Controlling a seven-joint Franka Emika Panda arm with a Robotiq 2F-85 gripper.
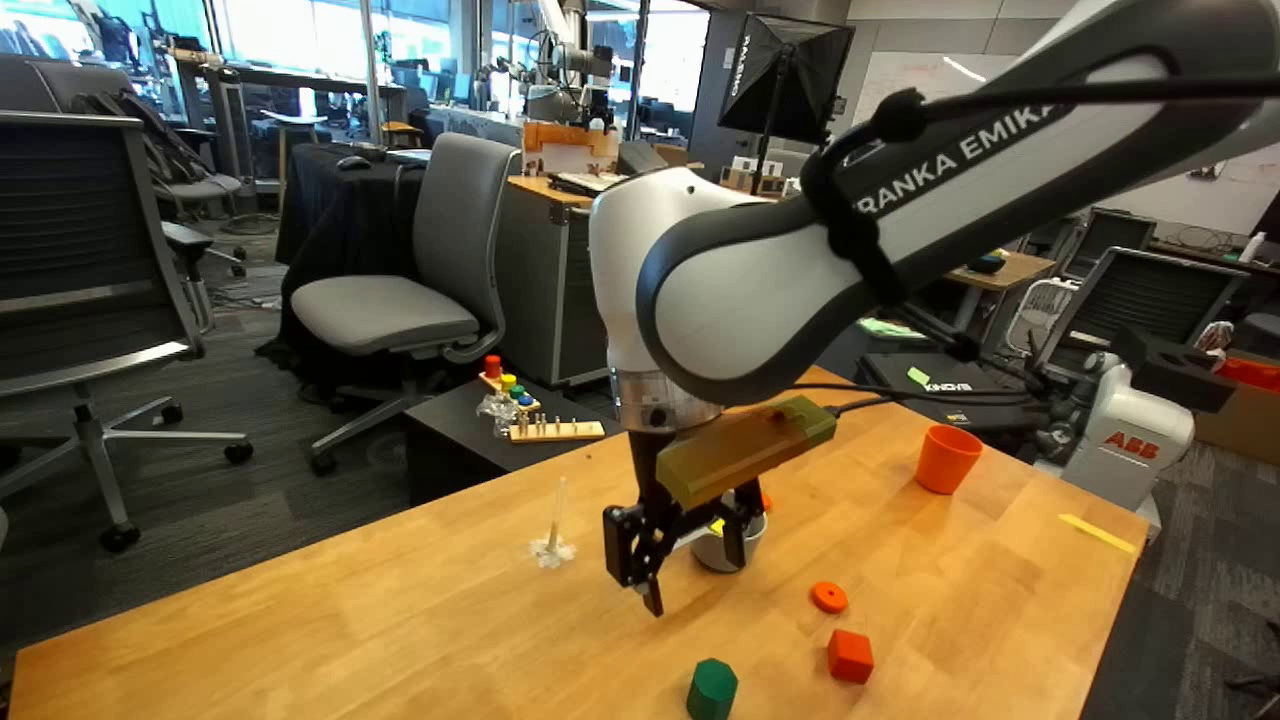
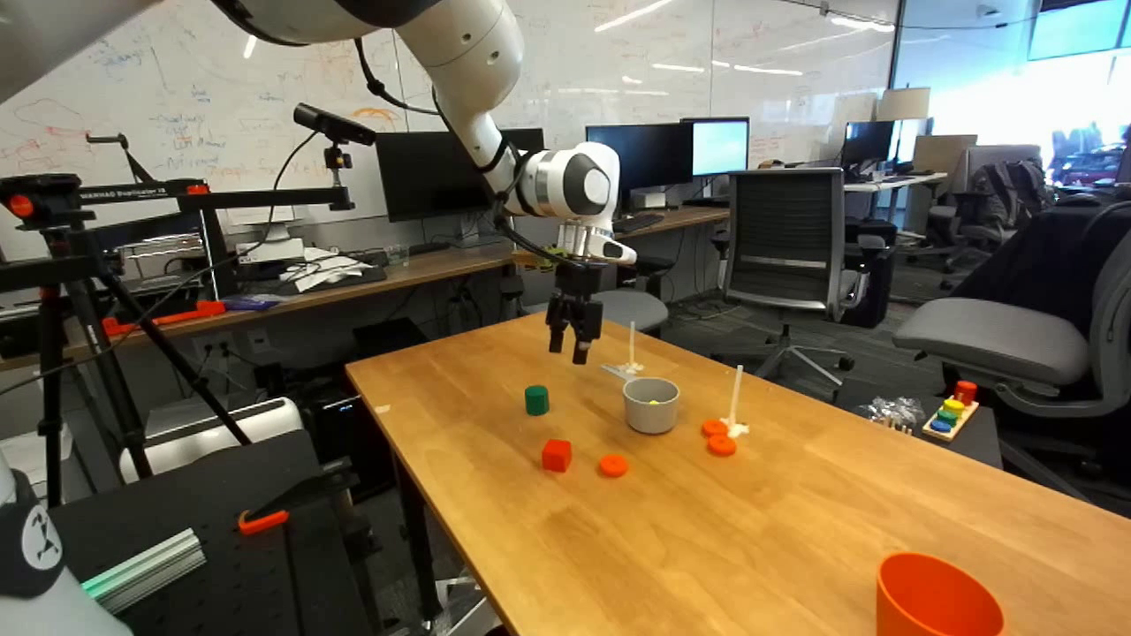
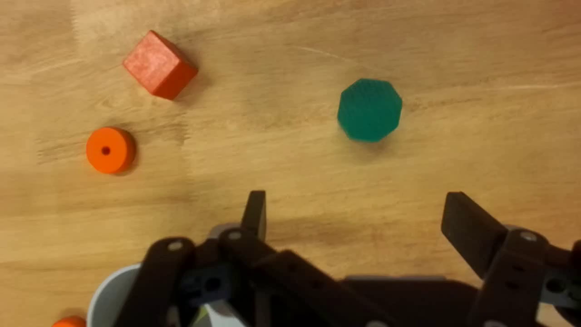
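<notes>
My gripper is open and empty, held above the table with its fingers well apart. Ahead of the fingertips in the wrist view lies a green block (image 3: 370,111), with a red cube (image 3: 159,65) and an orange ring (image 3: 110,150) farther left. A grey cup with a handle (image 2: 651,407) stands on the table; something yellow (image 2: 653,402) shows inside it. In exterior view 1 the gripper (image 1: 690,582) partly covers this cup. The wrist view shows only part of the cup's rim (image 3: 98,302), at the lower left.
Two pale upright pegs stand on the table, one peg (image 2: 734,397) beside a pair of orange rings (image 2: 721,446). An orange cup (image 1: 948,458) is at the far right in exterior view 1. Open tabletop (image 1: 396,600) stretches to the left there.
</notes>
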